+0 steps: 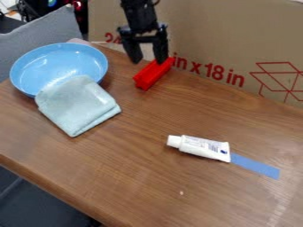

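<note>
The black gripper (pixel 145 50) hangs open at the top middle, its fingers blurred, just above a red block (pixel 153 73) that lies on the table near the cardboard. A light blue bowl (pixel 57 62) sits at the left, with a folded pale cloth (pixel 78 106) in front of it, against its rim. A white tube (pixel 198 145) lies at the lower right beside a strip of blue tape (pixel 256 167).
A cardboard wall (pixel 236 40) lines the back of the wooden table (pixel 142 186). A grey object stands at the far left behind the bowl. The middle and front of the table are otherwise clear.
</note>
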